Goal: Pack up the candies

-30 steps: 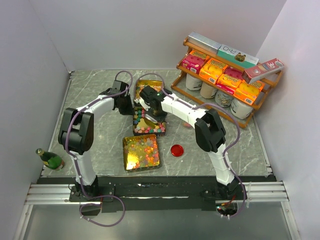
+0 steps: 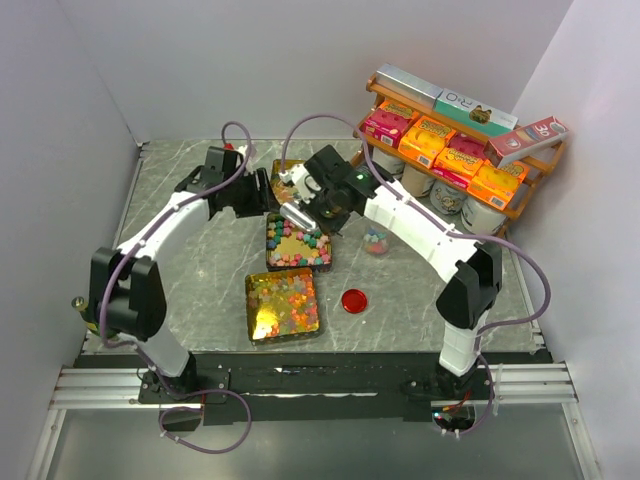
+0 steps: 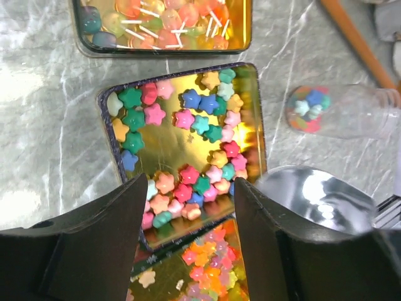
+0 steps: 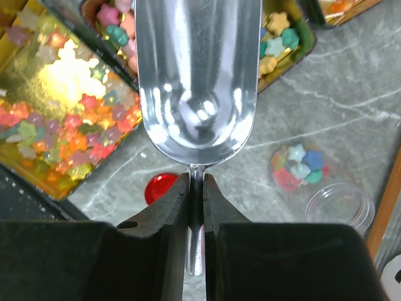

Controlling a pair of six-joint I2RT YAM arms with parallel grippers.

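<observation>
A shiny metal scoop (image 4: 194,81) is held in my right gripper, whose fingers close on its thin handle. Its bowl looks empty and hangs above the trays. Star-shaped candies line the sides of the middle tray (image 3: 255,125), leaving its golden bottom bare in the centre. Over this tray my left gripper stands open, with nothing between its fingers. A clear jar (image 3: 351,103), upright and uncapped, has a few star candies at its bottom; it stands right of the trays. Its red lid (image 2: 354,300) lies apart on the table.
Translucent candies fill part of the near tray (image 2: 262,325), and wrapped lollipops lie in the far tray (image 3: 156,53). A wooden shelf (image 2: 455,180) with boxes and canisters stands at back right. Behind the left arm a green bottle (image 2: 80,303) shows partly. The table's front right is clear.
Both arms have risen. The scoop has come up with the right gripper from low over the middle tray, and the left gripper has shifted slightly right. The left arm now covers most of the bottle.
</observation>
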